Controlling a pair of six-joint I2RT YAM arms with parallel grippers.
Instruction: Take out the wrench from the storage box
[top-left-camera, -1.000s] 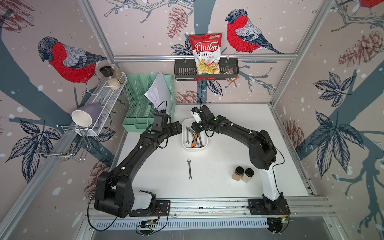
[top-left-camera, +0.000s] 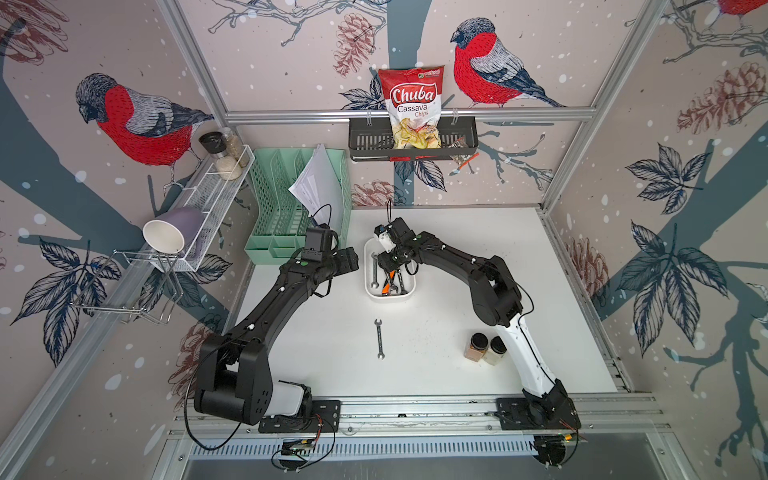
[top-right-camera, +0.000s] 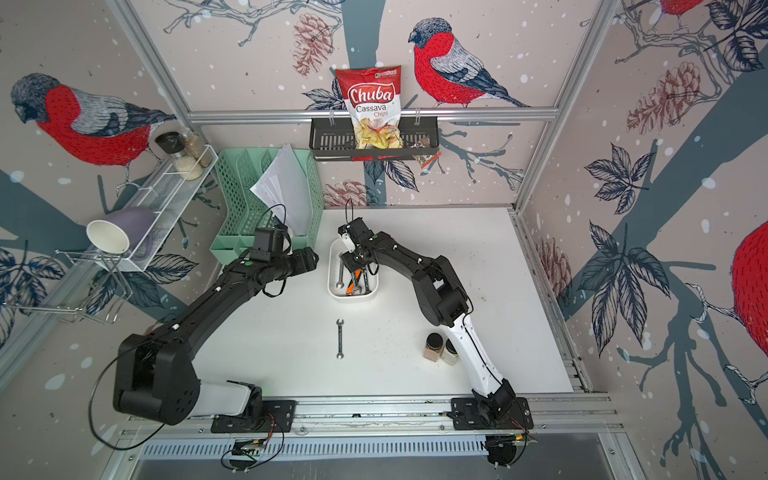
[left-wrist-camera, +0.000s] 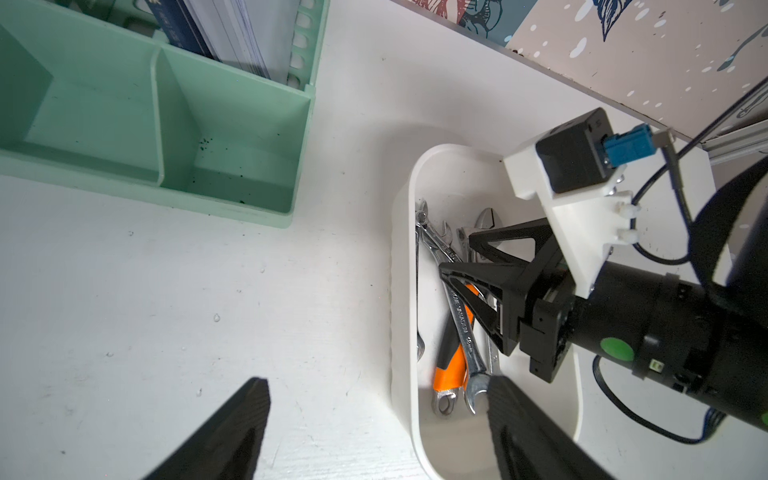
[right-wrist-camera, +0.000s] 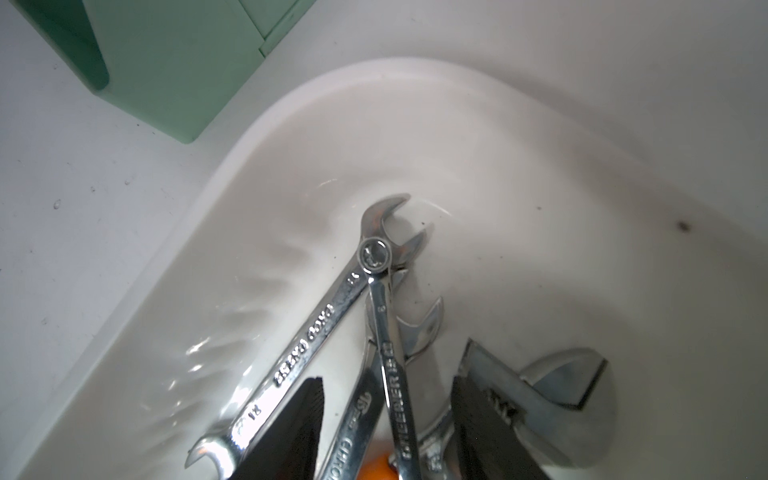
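A white storage box (top-left-camera: 369, 289) holds several steel wrenches (right-wrist-camera: 320, 324) and an orange-handled tool (left-wrist-camera: 450, 364), seen in both wrist views and both top views. My right gripper is open, low over the wrenches inside the box, with one wrench lying between and beneath its fingertips. My left gripper stands open left of the box, above the table, with nothing between its fingers. A single wrench (top-left-camera: 380, 339) lies on the table in front of the box.
A green file organiser (top-left-camera: 268, 248) with papers stands at the back left. Two spice jars (top-left-camera: 477, 345) sit at the front right. A wall basket with chips (top-left-camera: 412, 108) hangs at the back, a wire shelf at the left.
My right arm has shifted leftward and its gripper has moved further over the box. My left arm has moved only slightly.
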